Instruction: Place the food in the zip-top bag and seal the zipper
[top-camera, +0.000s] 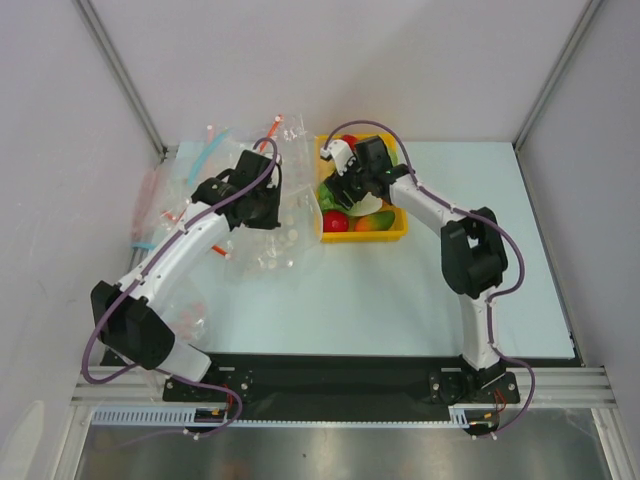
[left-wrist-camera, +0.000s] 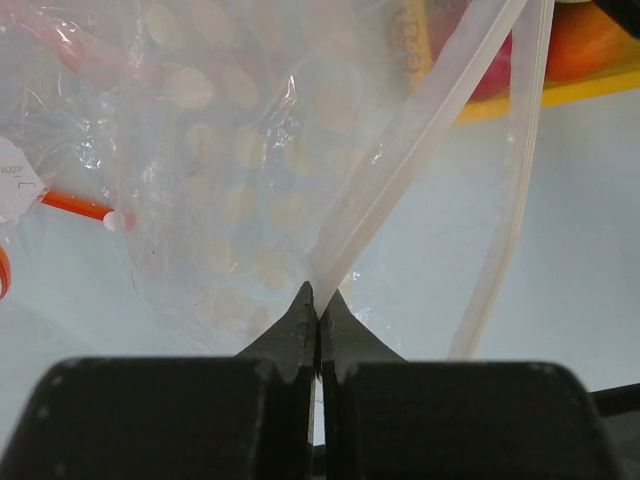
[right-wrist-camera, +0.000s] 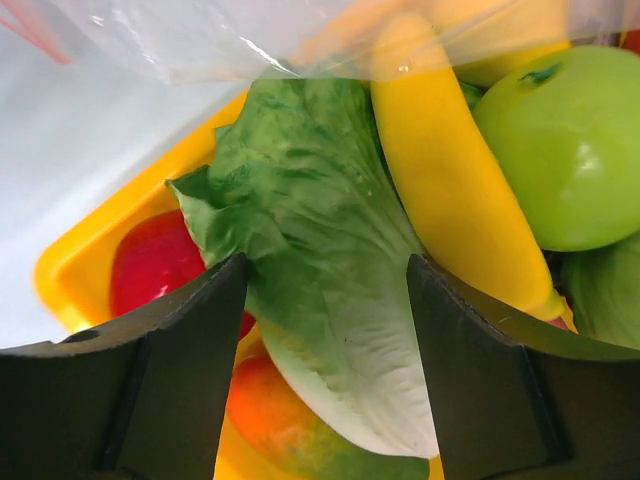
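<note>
The clear zip top bag spreads out with its mouth parted. My left gripper is shut on the pale zipper rim at the bag's edge. Over the yellow bin, my right gripper stands open. Between its fingers in the right wrist view lies a green lettuce leaf with a white base; whether they touch it I cannot tell. A yellow banana and a green apple lie to its right. At its left are a red fruit and an orange-green mango.
Other clear bags with an orange strip lie at the table's left. A sheet of clear plastic overhangs the bin's upper edge in the right wrist view. The table in front of the bin is bare.
</note>
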